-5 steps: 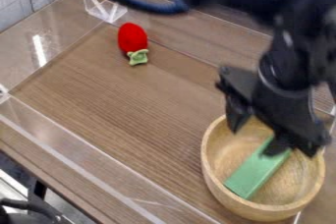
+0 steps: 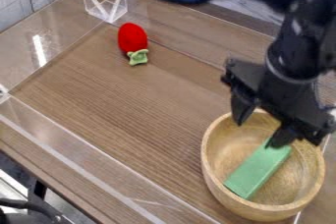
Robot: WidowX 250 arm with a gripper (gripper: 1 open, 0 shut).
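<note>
A wooden bowl point(image 2: 221, 179) sits at the lower right, holding a green block point(image 2: 258, 170). My dark gripper point(image 2: 269, 120) is open over the back part of the bowl, above the block's far end. Whether its fingertips touch anything is hard to tell.
A red object with a green end point(image 2: 133, 41) lies at the upper left. A small clear plastic thing point(image 2: 105, 5) is behind it. The table's left and middle point(image 2: 105, 110) are clear; cables run at the lower left edge.
My gripper has risen slightly from deeper over the bowl, uncovering more of its back. The green block stays in the bowl.
</note>
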